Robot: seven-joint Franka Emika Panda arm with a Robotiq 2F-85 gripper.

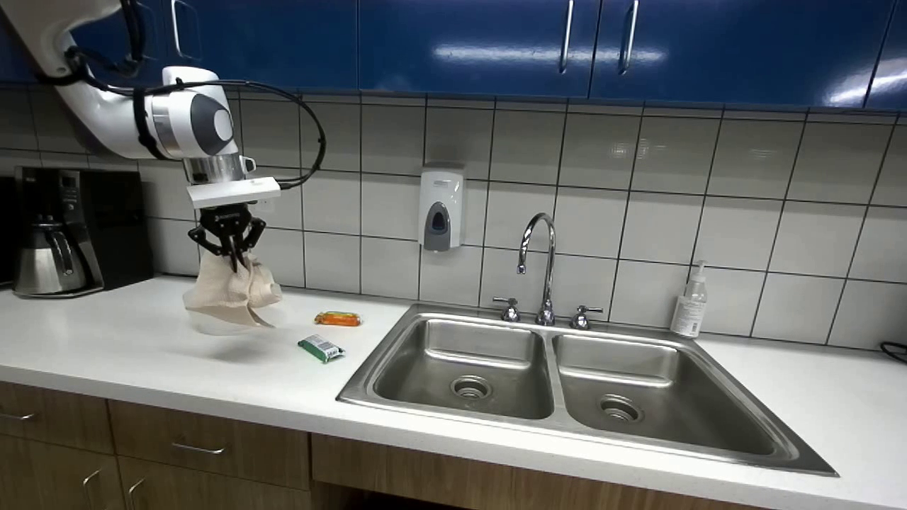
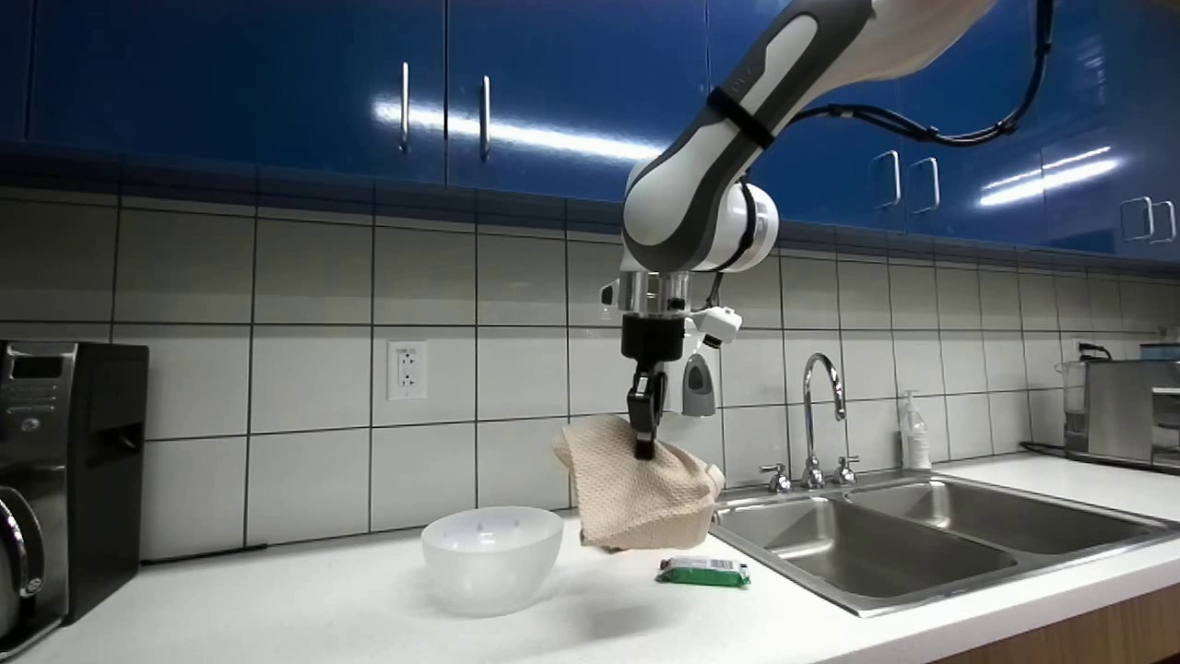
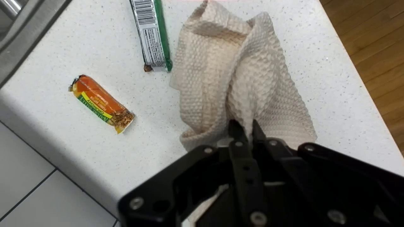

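Note:
A beige textured cloth (image 1: 229,289) hangs in the air above the counter, pinched near its middle by my gripper (image 1: 238,259), which is shut on it. In the second exterior view the cloth (image 2: 642,498) droops on both sides of the gripper (image 2: 643,448), its lower edge clear of the surface. The wrist view shows folds of the cloth (image 3: 242,75) running up between the fingertips of the gripper. A translucent white bowl (image 2: 492,559) stands on the counter beside the cloth; in the first exterior view the cloth covers most of it.
A green-wrapped bar (image 1: 321,348) and an orange-wrapped bar (image 1: 338,319) lie on the counter between cloth and sink (image 1: 553,365). At the far left stands a coffee maker (image 1: 64,229). The front of the counter (image 1: 110,357) is bare on the left.

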